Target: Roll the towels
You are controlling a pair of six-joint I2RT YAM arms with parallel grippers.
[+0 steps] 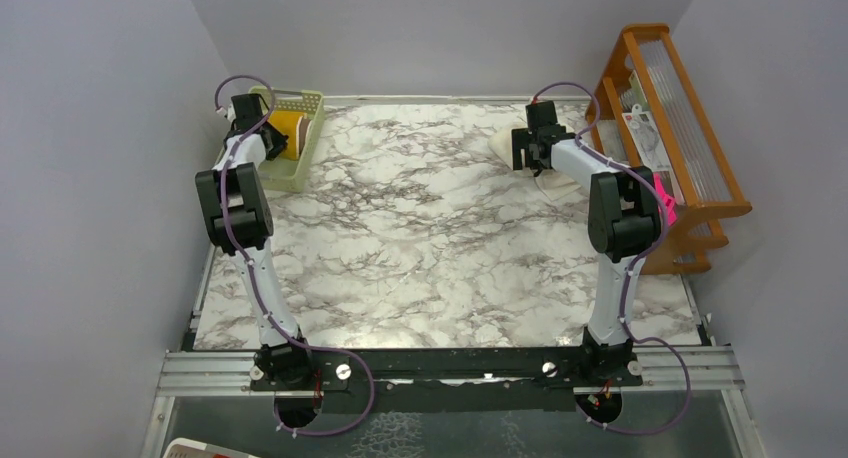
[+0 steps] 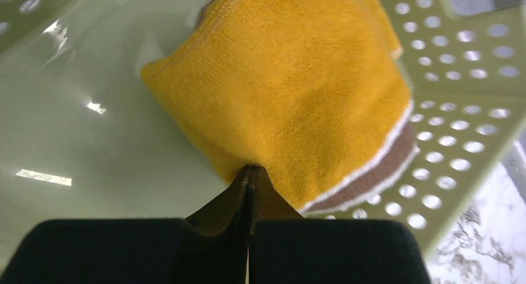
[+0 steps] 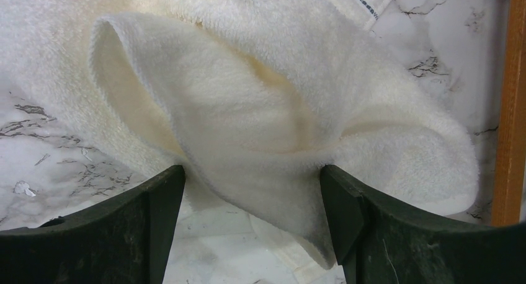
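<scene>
A yellow towel [image 2: 279, 79] with a brown and white band lies in the green basket [image 1: 292, 178] at the back left. My left gripper is shut with its tips against the towel's lower edge; whether cloth is between them is hidden. At the back right, crumpled white towels [image 3: 260, 98] lie on the marble table. My right gripper stands open low over them, its tips on or just above a loose fold.
A wooden rack [image 1: 680, 108] with papers and pink items stands along the right edge, close beside the white towels. The middle and front of the table [image 1: 420, 228] are clear.
</scene>
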